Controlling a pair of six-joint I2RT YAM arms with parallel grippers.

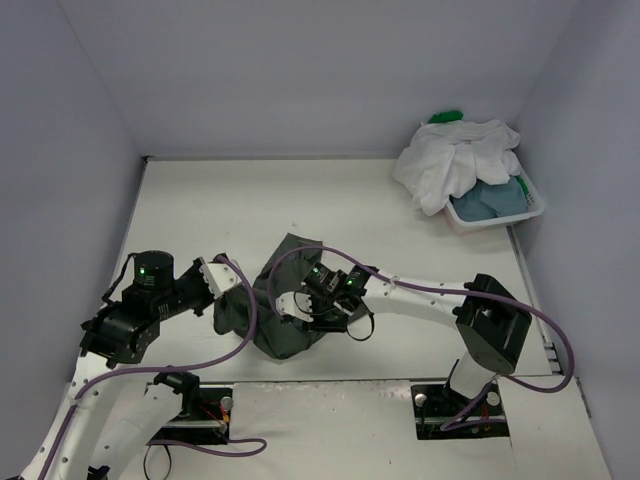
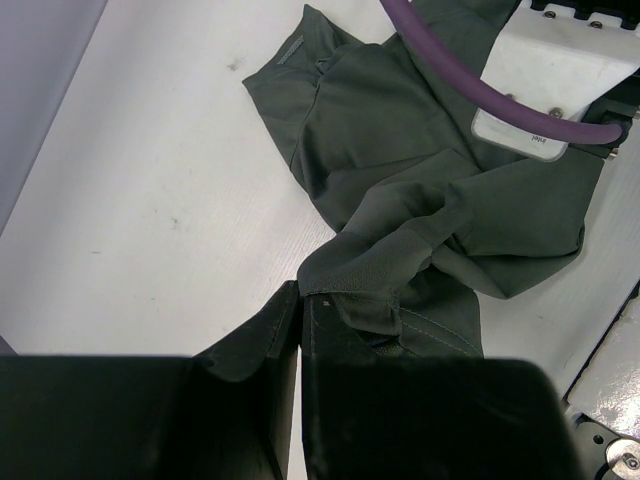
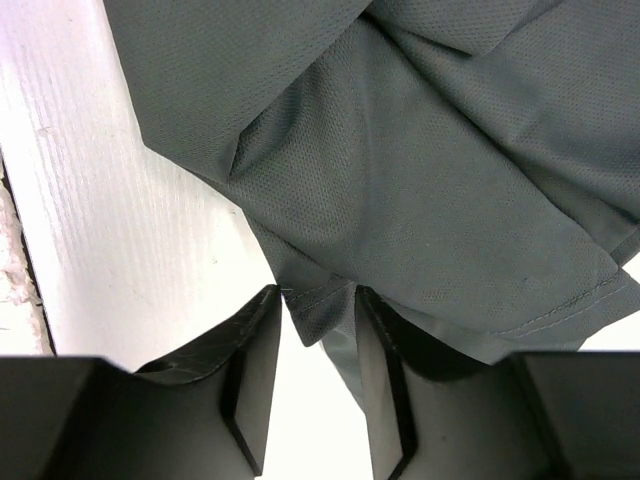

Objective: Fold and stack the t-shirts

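Observation:
A dark grey-green t-shirt (image 1: 280, 340) lies crumpled at the front middle of the table. In the left wrist view my left gripper is shut on a bunched fold of the shirt (image 2: 380, 255), with the fabric rising to its fingertips. In the right wrist view my right gripper stands open over a small stitched corner of the shirt (image 3: 420, 190), its fingertips either side of that corner. Whether they touch it is unclear. From above, the right arm hides part of the shirt.
A white bin (image 1: 528, 205) holding white cloth (image 1: 450, 160) and blue cloth (image 1: 488, 198) stands at the back right. The table (image 1: 210, 195) is clear at the back and back left. Grey walls border the sides and back.

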